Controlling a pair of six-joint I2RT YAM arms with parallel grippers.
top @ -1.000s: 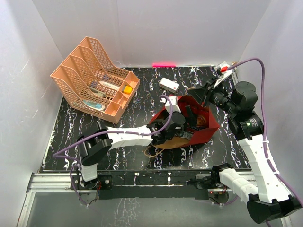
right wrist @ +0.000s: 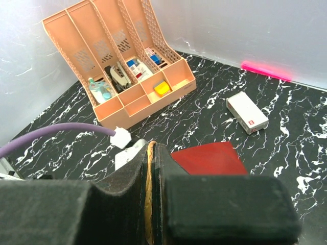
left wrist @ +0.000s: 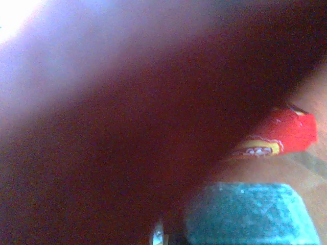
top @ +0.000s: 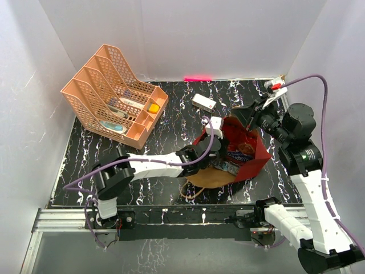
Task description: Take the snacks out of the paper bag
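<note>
The red paper bag (top: 258, 162) lies tilted on the table, its mouth spread and its tan side facing the front. Inside are snack packets, among them a red one (top: 244, 147); a red packet (left wrist: 296, 131) with a yellow label also shows in the left wrist view. My left gripper (top: 225, 149) reaches into the bag; its tips are mostly hidden. It is shut, and nothing shows between its fingers. Above the bag's back edge, my right gripper is shut on a tan cord handle (right wrist: 149, 204).
An orange divided organizer (top: 142, 137) with small items stands at the back left. Behind the bag lies a white box (top: 203, 103). Dark marbled table is bare between organizer and bag. A blurred dark red surface fills much of the left wrist view.
The right gripper has shifted slightly right, and the bag has tilted and moved right with it. More of its tan side and contents show. The left gripper has moved a little within the bag.
</note>
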